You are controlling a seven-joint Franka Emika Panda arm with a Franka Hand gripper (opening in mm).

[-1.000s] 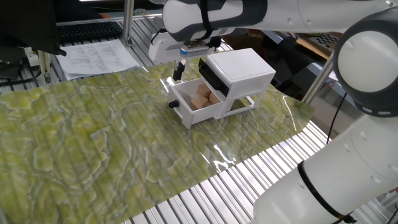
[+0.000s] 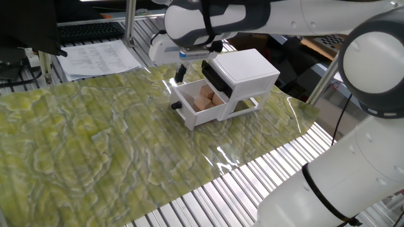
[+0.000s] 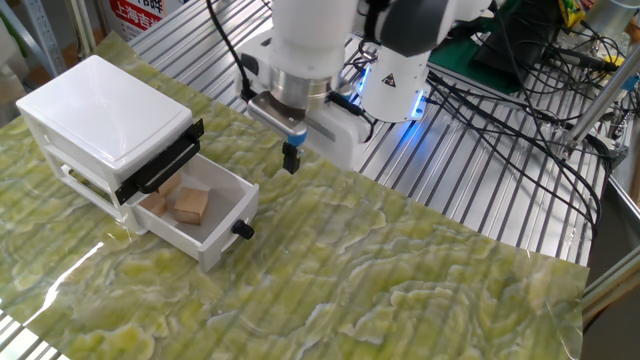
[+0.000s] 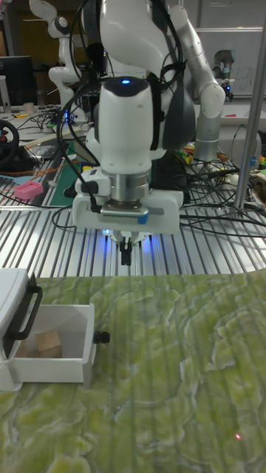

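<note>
A white drawer cabinet (image 3: 105,110) stands on the green marbled mat, its lower drawer (image 3: 225,222) pulled out. Wooden blocks (image 3: 191,206) lie inside that drawer, close to the cabinet; the same blocks (image 2: 203,101) show in exterior view 1. At the drawer's front is a black knob (image 3: 242,230), and the upper drawer has a black handle (image 3: 160,168). My gripper (image 4: 125,252) points down beyond the mat's far edge in exterior view 3, to the right of the drawer and clear of it. Its dark fingers (image 3: 291,160) are together, with nothing visible between them.
The mat (image 4: 189,370) is bare in front of the drawer. Papers (image 2: 98,60) and a keyboard (image 2: 91,30) lie beyond the mat in exterior view 1. Cables (image 3: 520,150) run over the slatted table near the robot base.
The hand and wrist have shifted and tilted slightly, with the fingertips staying near the same spot. The cabinet, open drawer and blocks have not moved.
</note>
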